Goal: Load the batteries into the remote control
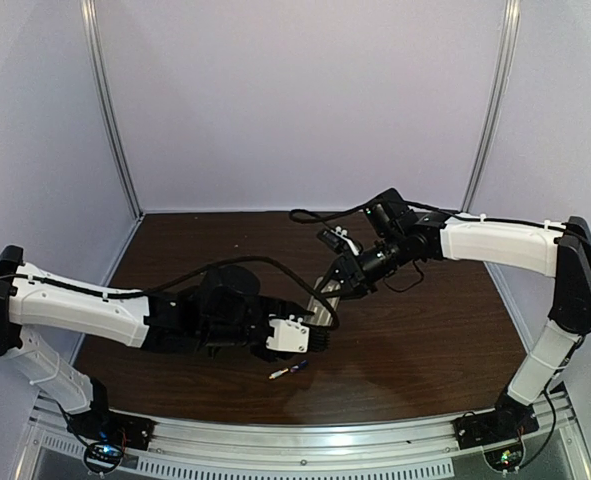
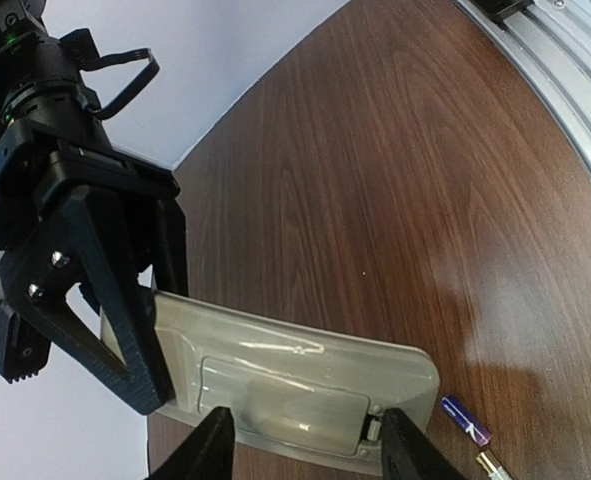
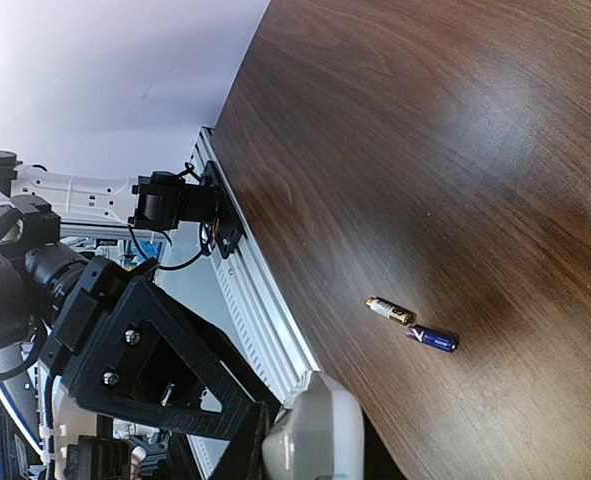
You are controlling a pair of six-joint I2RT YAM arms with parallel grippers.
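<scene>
A pale remote (image 2: pixel 275 395) hangs above the table, my right gripper (image 1: pixel 330 285) shut on one end. Its back faces the left wrist camera, with the battery cover panel visible. My left gripper is part open at the remote's other end, its fingertips over the back beside a small latch at the cover's edge. In the right wrist view the remote shows end-on. Two batteries lie on the table below: a blue one (image 3: pixel 431 338) and a gold-and-black one (image 3: pixel 389 309), nearly end to end.
The dark wooden table (image 1: pixel 425 350) is otherwise clear. Pale walls stand at the back and sides, and a metal rail (image 1: pixel 305 430) runs along the front edge.
</scene>
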